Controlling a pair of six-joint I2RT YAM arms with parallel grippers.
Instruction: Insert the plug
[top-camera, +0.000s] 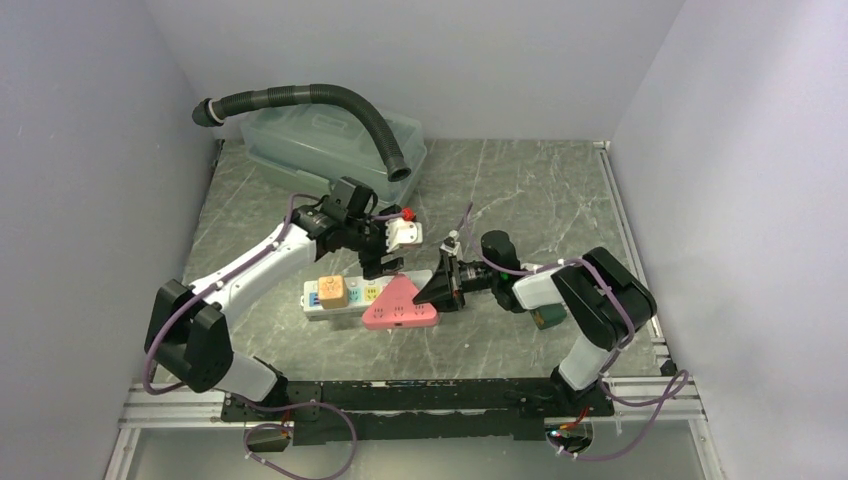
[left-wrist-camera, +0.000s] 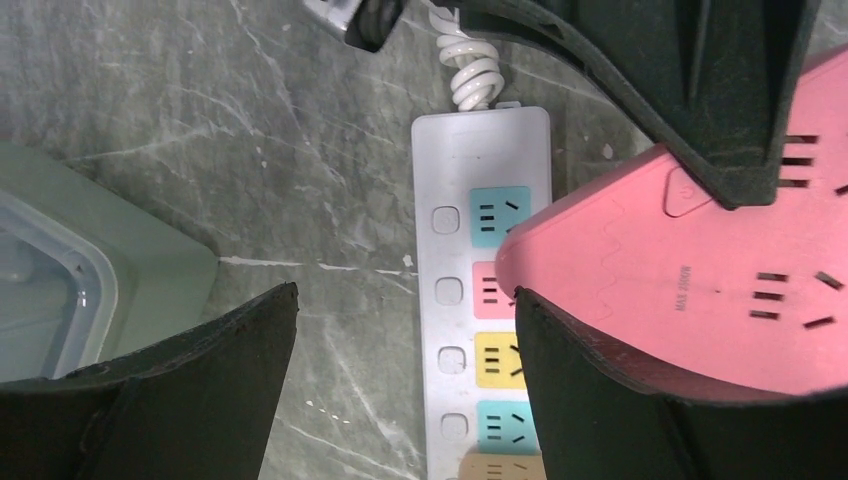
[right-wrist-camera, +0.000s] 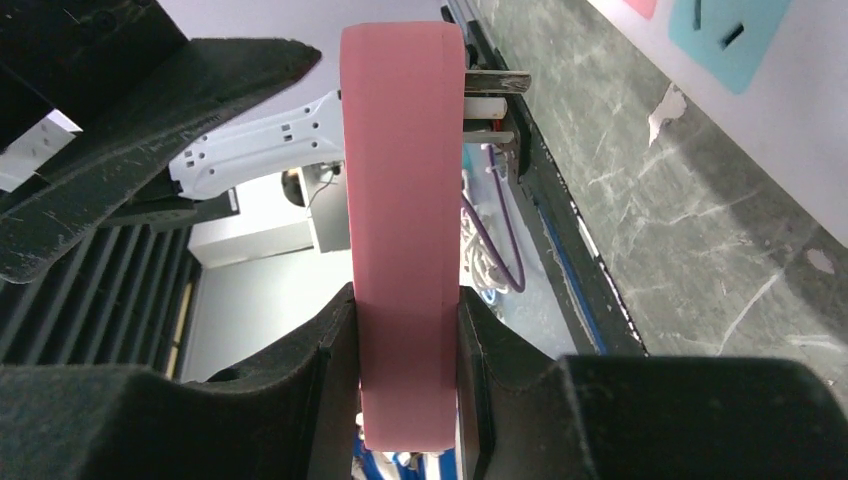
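Observation:
A pink triangular socket block is gripped by my right gripper, its fingers closed on both sides of the block. One pointed end of it overlaps the white power strip in the left wrist view. That strip carries coloured sockets and a light orange cube near its left end. My left gripper stands open, its fingers wide apart; between them only the table and part of the strip show, with the pink block close to the right finger.
Behind the left arm sits a clear lidded box, with a black ribbed hose arching over it. A dark green object lies partly behind the right arm. The table at the back right is bare.

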